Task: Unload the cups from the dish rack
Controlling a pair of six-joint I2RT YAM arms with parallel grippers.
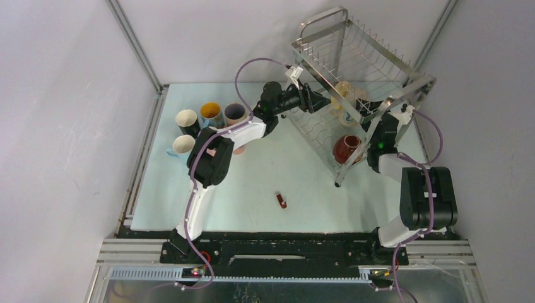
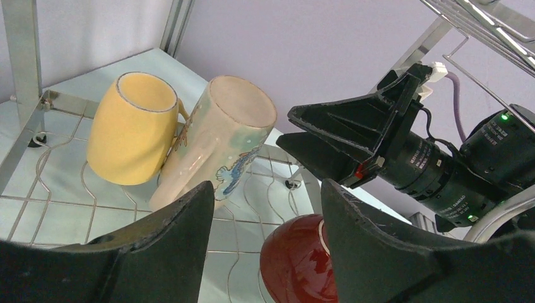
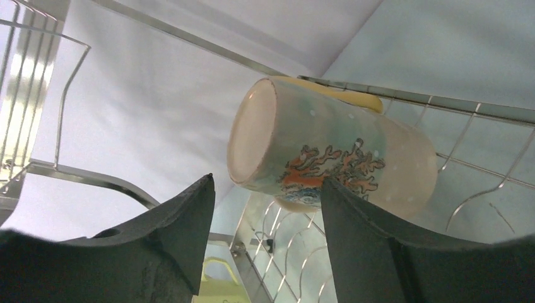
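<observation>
On the rack's lower shelf lie a yellow mug (image 2: pixel 129 129), a cream cup with a painted blue-green and coral pattern (image 2: pixel 224 139) (image 3: pixel 322 145), tilted on its side, and a dark red mug (image 2: pixel 290 262) (image 1: pixel 344 148). My left gripper (image 1: pixel 315 103) is at the rack's left side, fingers apart with nothing between them, facing those cups. My right gripper reaches in from the rack's right side, open, close to the painted cup's base; in the right wrist view that cup sits just beyond its fingertips.
The rack's upper shelf (image 1: pixel 366 53) and metal frame hang over my right gripper. Several mugs (image 1: pixel 211 113) stand grouped on the table's left. A small dark red object (image 1: pixel 281 201) lies at front centre, with clear table around it.
</observation>
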